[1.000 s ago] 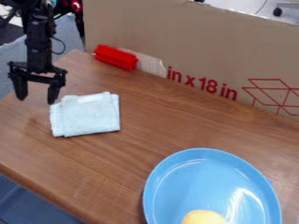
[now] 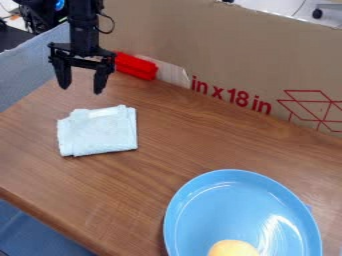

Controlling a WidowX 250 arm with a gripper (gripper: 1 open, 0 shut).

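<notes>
My black gripper (image 2: 82,76) is open above the back left of the wooden table, its two fingers pointing down with nothing seen between them. Just to its right, a red object (image 2: 136,67) lies along the base of the cardboard. A folded pale cloth (image 2: 96,131) rests flat below the gripper. At the front right, a blue plate (image 2: 281,220) holds a pale yellow round item (image 2: 233,249), cut off by the frame's lower edge.
A cardboard wall (image 2: 241,60) with printed lettering closes off the back. The middle and back right of the wooden table (image 2: 201,140) are bare. A blue-grey area lies beyond the table's left edge.
My gripper has moved right and upward in the view, away from the cloth's left side toward the red object. The cloth, plate and red object look unchanged.
</notes>
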